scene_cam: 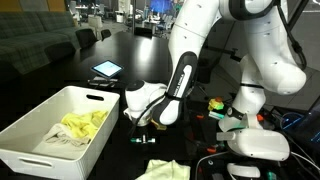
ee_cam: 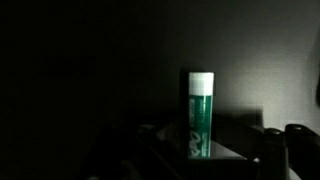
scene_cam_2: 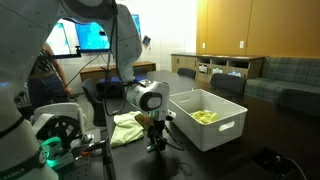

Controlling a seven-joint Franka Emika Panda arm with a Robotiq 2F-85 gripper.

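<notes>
A marker with a white end and a green body [ee_cam: 200, 110] lies on the dark table, seen lengthwise in the wrist view. My gripper [scene_cam: 143, 131] is low over the table, its black fingers down at the marker. In the wrist view the dark fingers stand on either side of the marker, with its lower part between them; the fingers look parted. Exterior view 2 shows the gripper [scene_cam_2: 155, 143] close to the tabletop, with the marker hard to make out there.
Beside the arm stands a white bin [scene_cam: 28, 160] holding yellow and pale cloths [scene_cam: 85, 124]. A pale yellow cloth [scene_cam: 167, 170] lies near the table's front edge. Farther back is a tablet-like object [scene_cam: 107, 69].
</notes>
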